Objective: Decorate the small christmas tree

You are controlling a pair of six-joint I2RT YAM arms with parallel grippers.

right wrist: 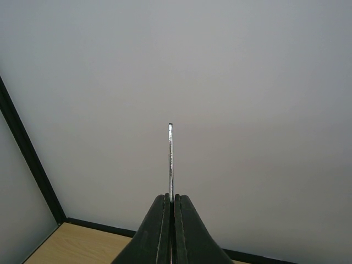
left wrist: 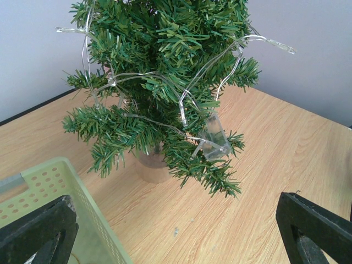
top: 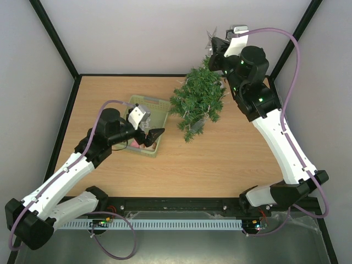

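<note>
The small christmas tree [top: 195, 99] stands right of centre, hung with clear light strands and a clear box [left wrist: 215, 137]. High at its top, my right gripper [top: 214, 44] is shut on a silver star [top: 210, 38]; in the right wrist view the thin glittery ornament [right wrist: 170, 157] stands edge-on above the fingertips. My left gripper [top: 148, 136] is open above the green basket [top: 159, 110], with nothing between its fingers; in the left wrist view the tree's lower branches are just ahead of it.
The basket holds pink and other small items, partly hidden by the left arm. The wooden table [top: 176, 170] is clear at the front and right. Walls with dark frame edges enclose the table at the back and sides.
</note>
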